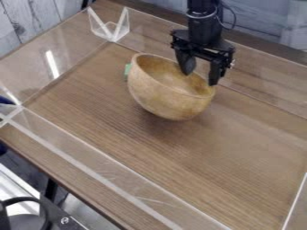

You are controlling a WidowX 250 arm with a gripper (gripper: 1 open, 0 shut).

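The black robot gripper [199,63] reaches down from the top centre over the back right rim of a large wooden bowl [163,94]. The bowl is tilted, its near left side raised and its opening facing up and to the right, toward the gripper. The fingertips are at the rim; whether they are closed on it is hard to tell. A small green object [127,70] is partly hidden behind the bowl's left side.
A clear angular plastic piece [109,24] stands at the back left. The wooden table [192,171] is bare in front and to the right. Dark cables lie beyond the lower left edge.
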